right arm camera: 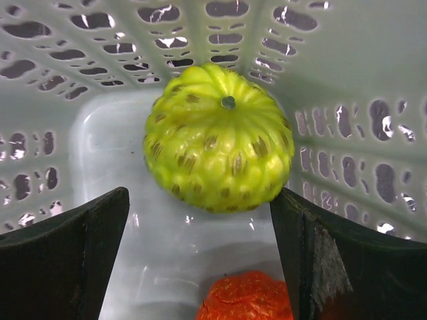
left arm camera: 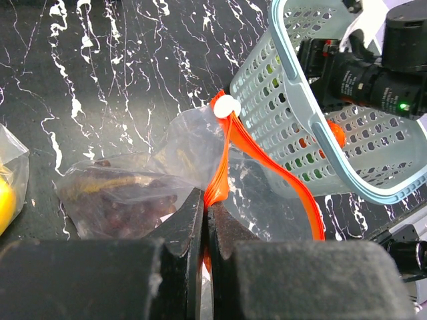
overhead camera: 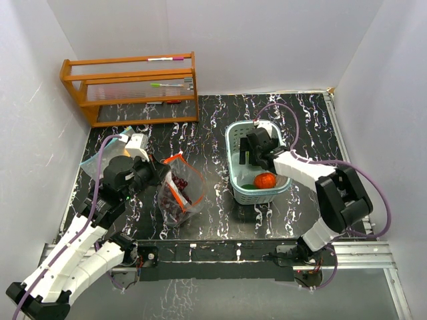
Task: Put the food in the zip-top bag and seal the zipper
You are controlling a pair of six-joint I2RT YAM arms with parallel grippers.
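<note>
My left gripper is shut on the orange zipper edge [left arm camera: 220, 175] of the zip top bag [overhead camera: 179, 203], which holds dark red fruit, like grapes, and lies open on the dark counter. My right gripper stands open down inside the plastic basket [overhead camera: 238, 189], its fingers at the near side of a green bumpy fruit [right arm camera: 219, 140]. A red fruit [right arm camera: 243, 300] lies beside it in the basket; in the top view the arm hides much of the green fruit.
A second bag with a yellow item [left arm camera: 7, 197] lies at the left, partly behind the left arm. A wooden rack [overhead camera: 130, 123] with markers stands at the back left. Walls border the counter; bare counter [overhead camera: 215, 113] shows between rack and basket.
</note>
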